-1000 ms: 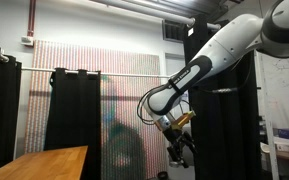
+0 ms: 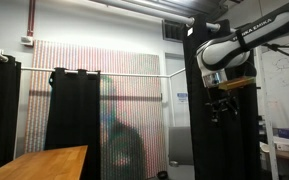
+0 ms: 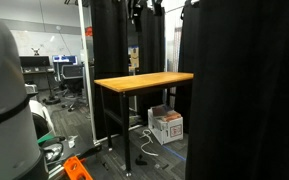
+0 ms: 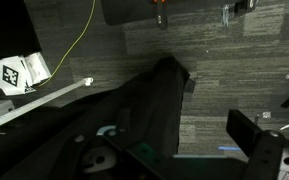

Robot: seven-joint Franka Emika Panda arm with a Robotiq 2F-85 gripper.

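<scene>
My gripper (image 2: 222,106) hangs high at the right in exterior view 1, in front of a black curtain (image 2: 242,140). In the wrist view its dark fingers (image 4: 246,132) stand wide apart along the bottom, with nothing held between them. Black cloth (image 4: 154,105) and dark grey floor show below. The wooden table (image 2: 44,163) is well to the left of the gripper; its top (image 3: 144,80) looks bare in exterior view 2.
A carton (image 3: 165,124) stands on the floor under the table. A yellow cable (image 4: 72,45), a white pole (image 4: 54,95) and a card with a black-and-white marker (image 4: 10,74) lie at the left of the wrist view. Curtains hang around the table.
Across exterior view 1 the arm has swung right and upward, taking the gripper farther from the table and in front of the right-hand black curtain. The table has not changed.
</scene>
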